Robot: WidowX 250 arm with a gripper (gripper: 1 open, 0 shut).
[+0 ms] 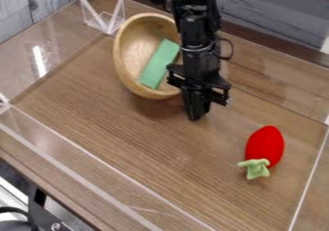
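Observation:
My black gripper (197,103) hangs low over the middle of the wooden table (129,158), at the right side of a tan bowl (127,47); whether anything is between its fingers is hidden. A green block (158,64) lies tilted in the bowl. A red plush strawberry (265,146) with a green top lies on the table at the right.
A clear plastic object (103,12) stands at the back left beside the bowl. The front and left of the table are otherwise clear. Grey boards run behind the table's back edge.

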